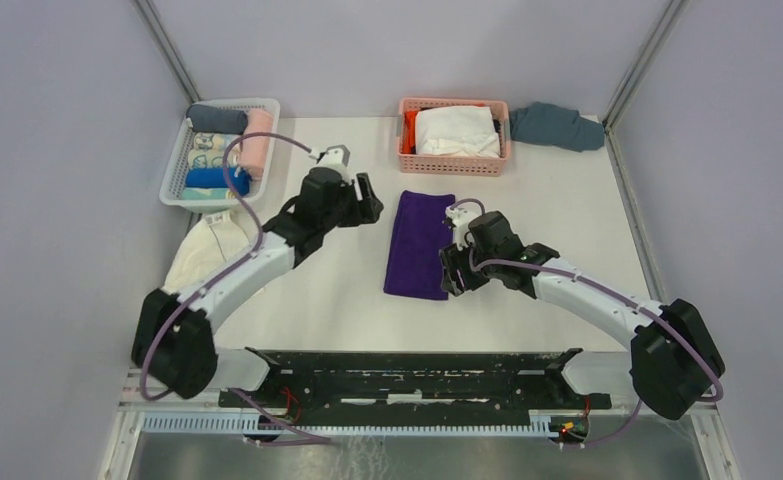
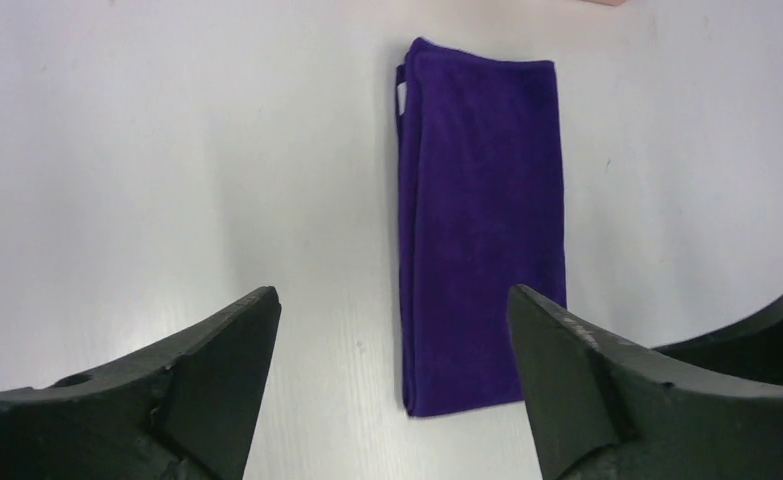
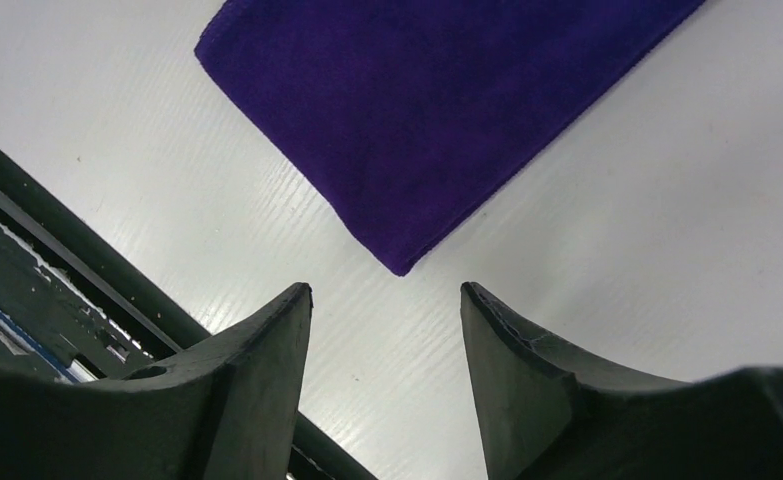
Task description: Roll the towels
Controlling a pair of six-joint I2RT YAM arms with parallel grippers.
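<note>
A folded purple towel [image 1: 412, 245] lies flat in the middle of the table, its long sides running front to back, with a small white tag at its left edge in the left wrist view [image 2: 482, 200]. My left gripper [image 1: 367, 195] hovers left of the towel's far end, open, with nothing between its fingers. My right gripper [image 1: 454, 275] is over the towel's near right corner, open and empty; in the right wrist view that corner lies just ahead of its fingertips.
A white basket [image 1: 172, 180] of rolled towels is at the back left, a pink basket [image 1: 450, 167] of folded cloths at the back, a grey-blue cloth [image 1: 555, 125] at back right. A cream towel [image 1: 202, 250] lies at the left edge. Right of the purple towel is clear.
</note>
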